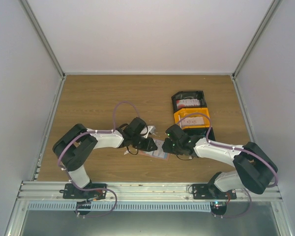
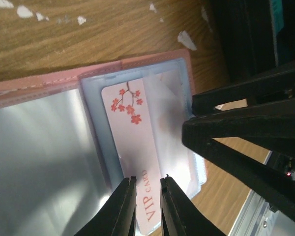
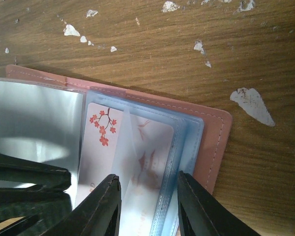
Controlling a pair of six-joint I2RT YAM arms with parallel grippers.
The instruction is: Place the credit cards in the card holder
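Note:
The pink card holder (image 1: 160, 150) lies spread on the table between my two grippers, showing clear bluish sleeves. In the left wrist view, a white card (image 2: 132, 142) with red blossoms and "VIP CARD" lettering sits partly beneath the frosted sleeve (image 2: 174, 118); its left strip is uncovered. My left gripper is narrowly open above this card, its tips visibly apart. In the right wrist view, my right gripper stands wider open over the sleeve's right edge, the card (image 3: 101, 132) to its left. Whether any tip touches the holder cannot be told.
Behind my right arm stand a black tray (image 1: 188, 93) and an orange tray (image 1: 205, 112), both with cards inside. Pale worn patches (image 3: 252, 104) mark the wooden table. Bare table stretches out at the back left (image 1: 103, 96).

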